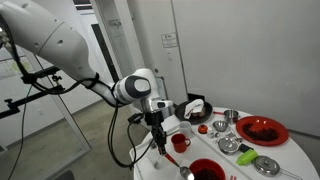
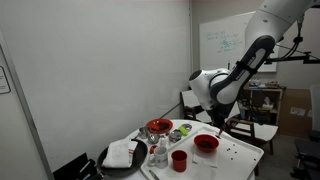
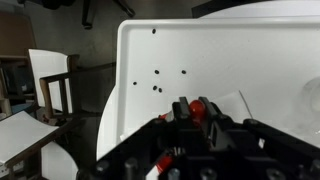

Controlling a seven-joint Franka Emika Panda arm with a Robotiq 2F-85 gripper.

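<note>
My gripper (image 1: 160,140) is shut on the red handle (image 1: 169,158) of a spoon, whose metal head (image 1: 186,173) points down toward the table. In the wrist view, the red end of the handle (image 3: 197,108) shows between the dark fingers. A red bowl (image 1: 207,171) is beside the spoon head, to its right in exterior view 1; I cannot tell whether they touch. On the white tray (image 3: 230,50) lie several small dark bits (image 3: 157,72). The spoon head is hidden in the wrist view.
A red cup (image 1: 181,143) stands close to my gripper. Farther back are a large red plate (image 1: 262,131), metal pots (image 1: 231,116), a lidded pan (image 1: 266,165) and a black pan with a white cloth (image 2: 118,154). The upper part of the tray is mostly clear.
</note>
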